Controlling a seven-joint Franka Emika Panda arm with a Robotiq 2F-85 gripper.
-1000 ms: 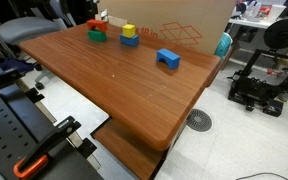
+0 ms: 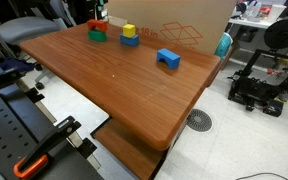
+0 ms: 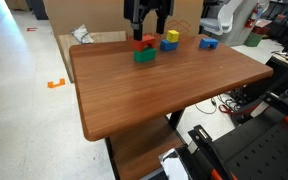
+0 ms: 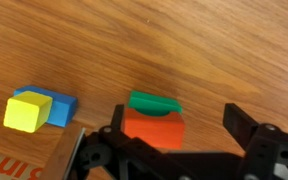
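A red block (image 3: 144,43) rests on top of a green block (image 3: 145,57) on the wooden table. My gripper (image 3: 150,32) is at the red block's top, its fingers apart, in exterior view 2. Seen from the wrist, the red block (image 4: 154,129) and the green block (image 4: 155,103) lie between the open fingers, with space on the right side. The left finger is close to the red block; whether it touches, I cannot tell.
A yellow block (image 2: 129,30) sits on a blue block (image 2: 130,41) beside the red and green pair. Farther along the table is a blue arch-shaped block (image 2: 168,58). A cardboard panel (image 2: 174,20) stands along the back edge. The table's front is clear.
In exterior view 1, the dark gripper parts near the red block have shifted slightly at the upper left. The blocks stay where they were.
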